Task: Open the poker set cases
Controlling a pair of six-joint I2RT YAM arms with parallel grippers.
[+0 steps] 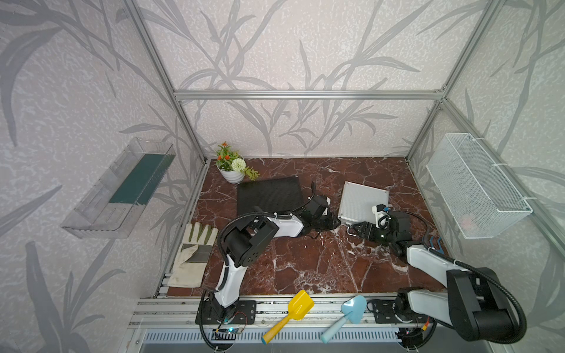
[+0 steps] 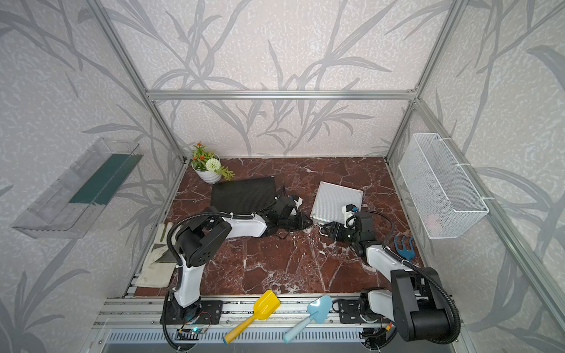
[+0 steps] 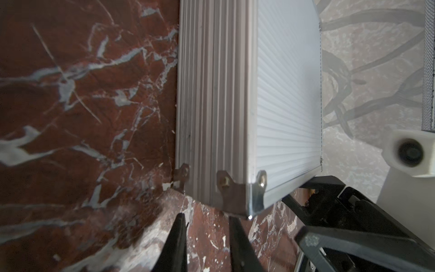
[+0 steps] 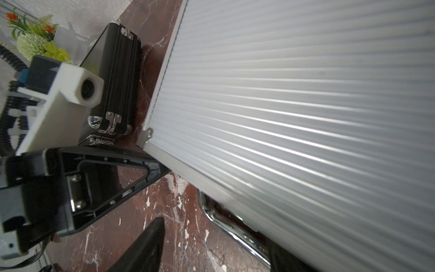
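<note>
A silver ribbed case (image 1: 363,197) lies right of centre, a black case (image 1: 269,191) to its left. My left gripper (image 1: 333,222) is at the silver case's front-left corner; in the left wrist view its fingertips are just below the metal corner fitting (image 3: 231,190). My right gripper (image 1: 360,231) is at the case's front edge by the chrome handle (image 4: 226,233); in the right wrist view its fingertips are apart, partly hidden under the case's edge. Both grippers look part open, with nothing seen held between the fingers.
A flower pot (image 1: 231,173) stands back left, gloves (image 1: 188,259) front left. A blue rake (image 2: 405,247) lies on the right. A yellow shovel (image 1: 297,309) and light-blue shovel (image 1: 352,309) lie along the front rail. Mesh baskets (image 1: 476,182) hang on the walls.
</note>
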